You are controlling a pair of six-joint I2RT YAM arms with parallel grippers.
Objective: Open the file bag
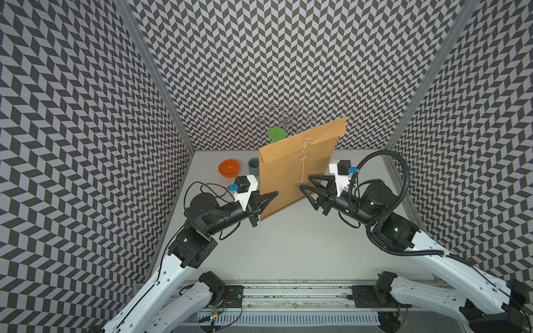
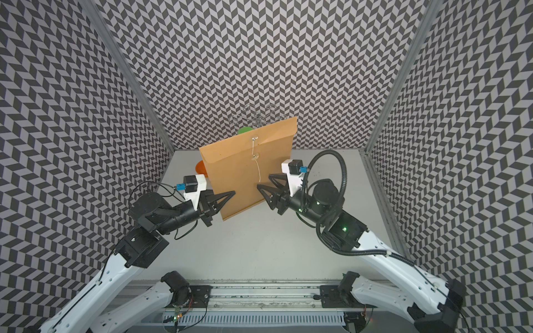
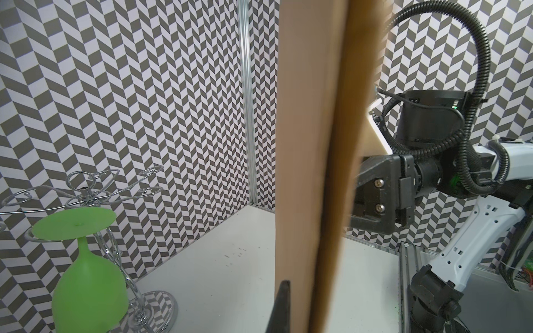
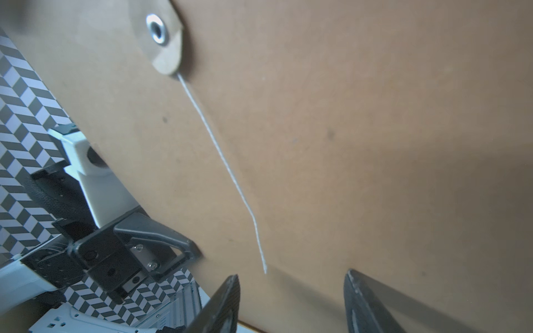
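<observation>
A brown file bag point(image 1: 286, 177) hangs upright and tilted above the table, its left edge between the fingers of my shut left gripper point(image 1: 276, 194). At its top, the flap point(image 2: 233, 141) lies folded down. The white string point(image 4: 229, 172) runs from a lower tab with a metal eyelet point(image 4: 157, 29) and dangles loose against the bag. In the right wrist view, my right gripper stands part open in front of the bag. The string's free end is just above its left finger point(image 4: 230, 299), with nothing between the fingers.
An orange bowl point(image 1: 228, 168) and a dark cup point(image 1: 253, 165) stand behind on the left. A green goblet point(image 3: 88, 283) hangs upside down on a metal rack point(image 3: 111, 249) behind the bag. The table's front point(image 1: 283, 249) is clear.
</observation>
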